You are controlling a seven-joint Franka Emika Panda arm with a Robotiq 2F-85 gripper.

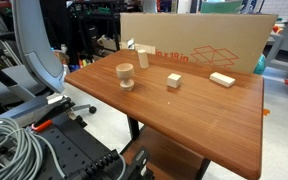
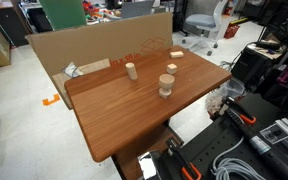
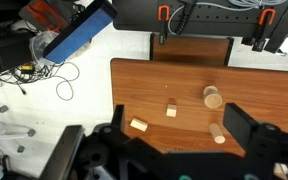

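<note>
On the brown wooden table (image 1: 214,120) stands a small wooden cup (image 1: 126,76), seen from above in the wrist view as a round tan shape (image 3: 212,97). Behind it is an upright light cylinder (image 1: 142,59). A pale cube (image 1: 174,80) sits mid-table, and a flat pale block (image 1: 222,78) lies farther right. My gripper shows at the bottom of the wrist view, high over the table; its dark fingers are spread wide, with the pale blocks and the light cylinder visible between them on the table below. Neither exterior view shows the fingers.
A cardboard panel (image 1: 194,42) stands along the table's back edge. Cables (image 1: 14,150) lie on the dark robot stand (image 1: 79,150). A blue object (image 3: 79,30) is on the floor side. Much of the tabletop is bare.
</note>
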